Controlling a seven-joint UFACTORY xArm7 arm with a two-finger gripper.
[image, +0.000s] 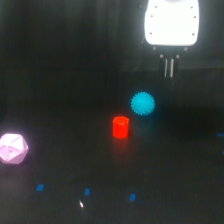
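A red cylinder (121, 127) stands on the dark table near the middle of the view. Just up and right of it is a light-blue bumpy ball (143, 103), apart from it. At the far left edge rests a pink faceted ball (13, 148). My gripper (169, 68), under its white hand, is above and right of the blue ball in the picture, touching none of these. Its two thin fingers are close together with a narrow gap and nothing visible between them; whether this is fully shut is unclear.
Small blue marks (87, 191) lie along the front of the dark table, with a small white mark (82, 204) among them. The table between the pink ball and the red cylinder is bare. The background is dark.
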